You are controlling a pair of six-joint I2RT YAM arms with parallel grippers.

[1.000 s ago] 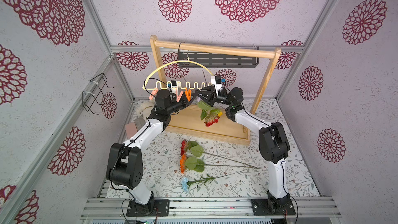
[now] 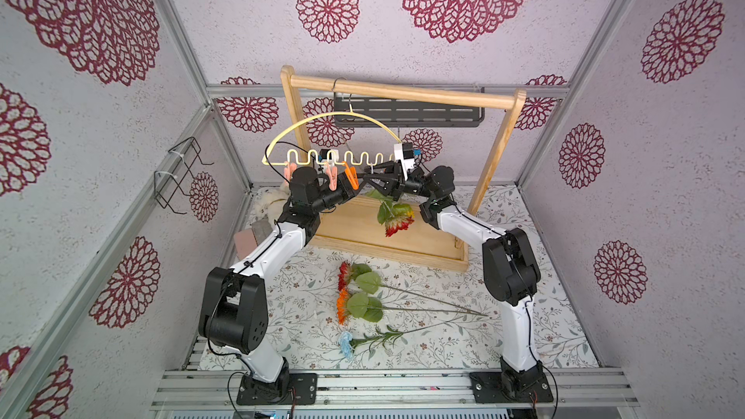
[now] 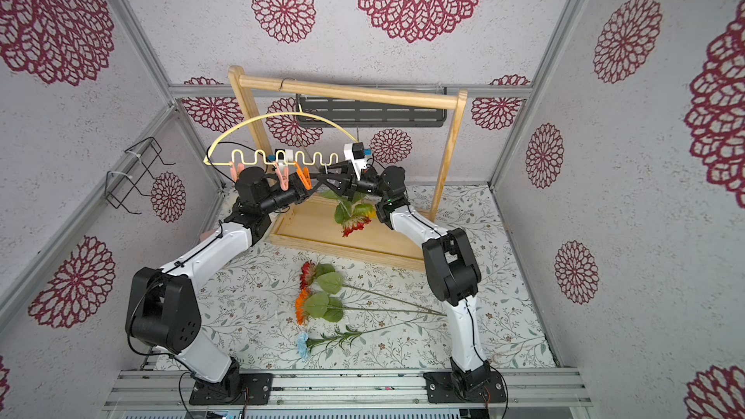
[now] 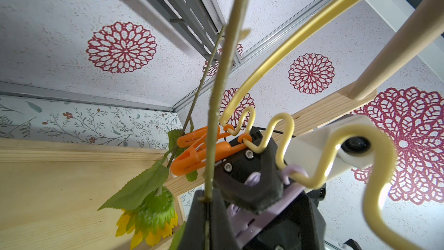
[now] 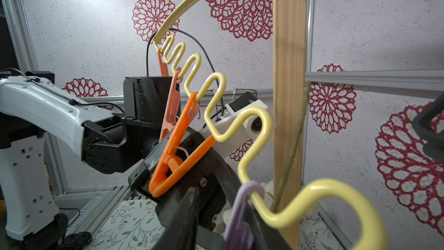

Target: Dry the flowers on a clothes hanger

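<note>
The yellow wavy hanger [image 2: 335, 115] hangs from the wooden rack's bar. My left gripper is shut on a thin flower stem [image 4: 216, 106], which runs upright past the hanger. A red flower [image 2: 399, 225] hangs head-down below the two hands. Behind the stem, an orange clothespin [image 4: 203, 156] on the hanger grips the stem of a yellow sunflower [image 4: 149, 217]. At a hanger loop, my right gripper has its fingers around a purple clothespin [image 5: 242, 217], with a gap beside the pin. Whether the held stem lies inside that pin is hidden.
Pink clothespins [image 5: 171, 104] hang further along the hanger. On the table lie a dark red flower [image 2: 343, 273], an orange flower [image 2: 341, 306] and a light-blue flower [image 2: 346, 344]. The wooden rack base [image 2: 388, 252] sits beneath the hands; the three flowers on the table lie in front of it.
The hanger's left end has shifted slightly left and up, and the left pink clothespin now hangs straighter. The hanging red flower has turned a little. Both arms are nearly still.
</note>
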